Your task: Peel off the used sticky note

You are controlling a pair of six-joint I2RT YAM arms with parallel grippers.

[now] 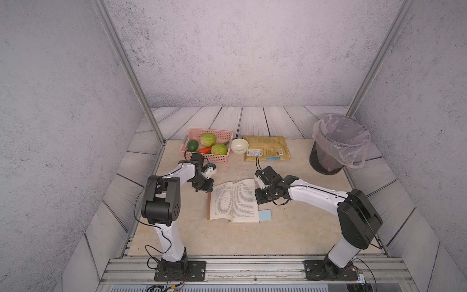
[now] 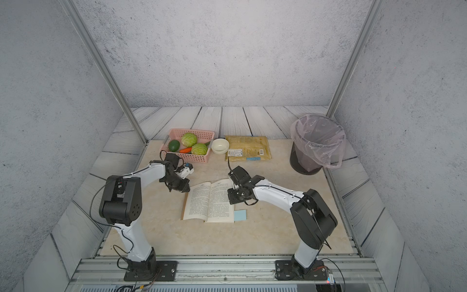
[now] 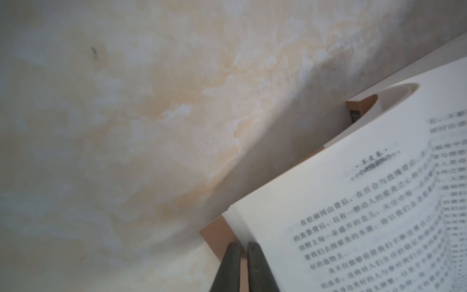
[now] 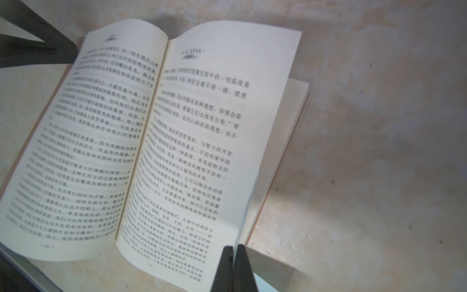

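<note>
An open book (image 1: 233, 202) lies on the table, its right-hand page (image 4: 194, 136) curling up at the outer edge. Over that edge my right gripper is shut. Between its fingertips runs a thin pale-blue sliver, the page's edge seen nearly edge-on; the top views mostly hide it behind the gripper. A light-blue sticky note (image 1: 264, 215) sticks out below it from the book's right side. At the book's upper left corner, my left gripper is shut by the brown cover and page edge; I see nothing clearly held.
Toward the back stand a pink basket (image 1: 194, 130) of vegetables, a white bowl (image 1: 239, 146) and a yellow package (image 1: 274, 146). A lined bin (image 1: 340, 141) is at the back right. The table is clear in front of the book.
</note>
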